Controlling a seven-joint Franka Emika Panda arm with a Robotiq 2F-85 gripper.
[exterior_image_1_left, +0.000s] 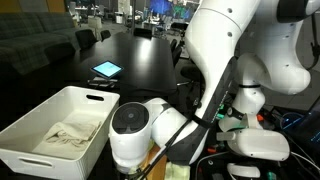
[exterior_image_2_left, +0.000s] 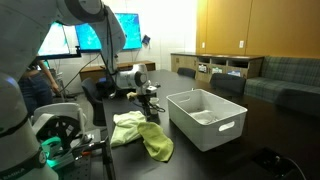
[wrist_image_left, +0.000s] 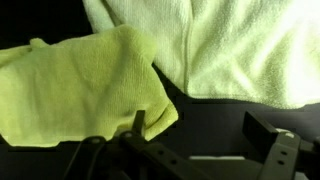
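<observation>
In the wrist view, a yellow-green cloth lies rumpled at left and a paler cloth at upper right, on a dark table. My gripper stands open over them, its left finger overlapping the yellow-green cloth's lower edge and its right finger over bare table. A corner of the yellow-green cloth shows between the fingers. Exterior view 2 has the yellow-green cloth nearer the camera and the paler cloth behind it. Fingertips are hidden in exterior view 1.
Beside the cloths stands a white open box. Inside it lies a light cloth, seen from exterior view 1. A tablet with a lit screen rests on the dark table farther back. Bare tabletop extends in front of the box.
</observation>
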